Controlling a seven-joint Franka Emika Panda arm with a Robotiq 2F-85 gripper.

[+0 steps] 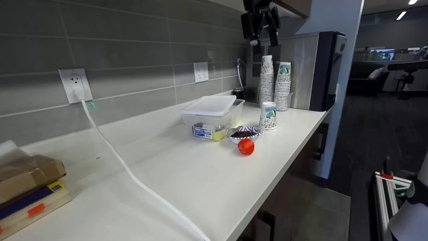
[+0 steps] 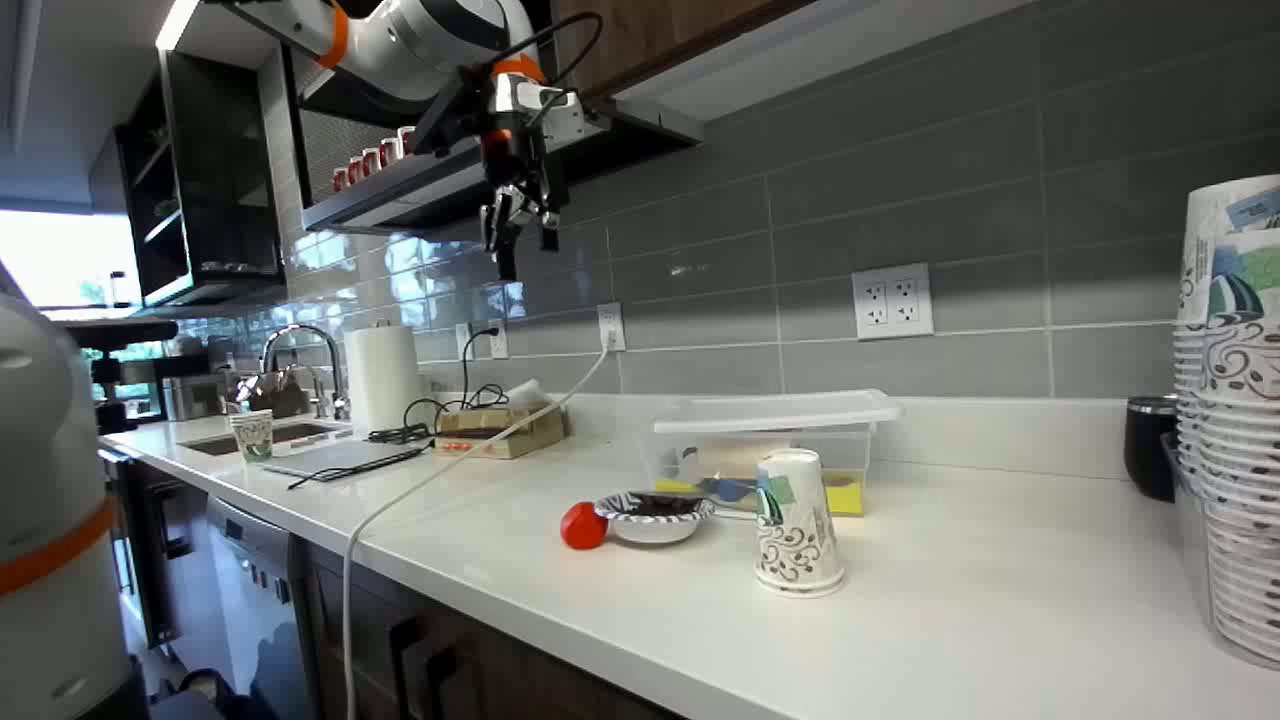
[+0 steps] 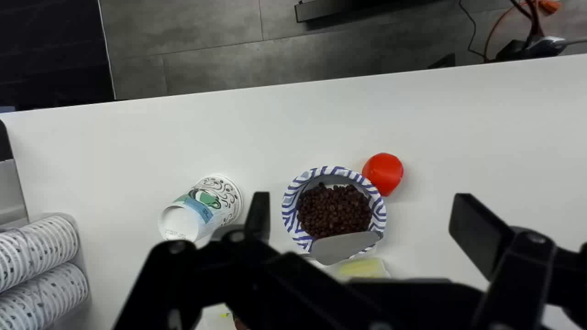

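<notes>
High above the white counter hangs my gripper, its fingers [image 3: 479, 233] wide apart and nothing between them. Far below it rests a patterned paper bowl [image 3: 291, 206] of dark coffee beans [image 3: 334, 211], with a grey scoop or blade [image 3: 344, 246] lying over its rim. A red, rounded object [image 3: 383, 173] lies against or very close to the bowl. In exterior view 2 an upside-down paper cup [image 2: 798, 528] stands on the other side of the bowl. Behind the bowl sits a clear plastic bin [image 1: 212, 116] with its white lid [image 1: 210, 105] resting askew.
Tall stacks of paper cups [image 1: 282, 90] stand near a steel machine [image 1: 307, 72]. A white cable [image 1: 138, 180] crosses the counter. Cardboard boxes [image 1: 30, 176] lie by the wall, and a cabinet [image 2: 708, 42] hangs overhead. The counter's front strip is clear.
</notes>
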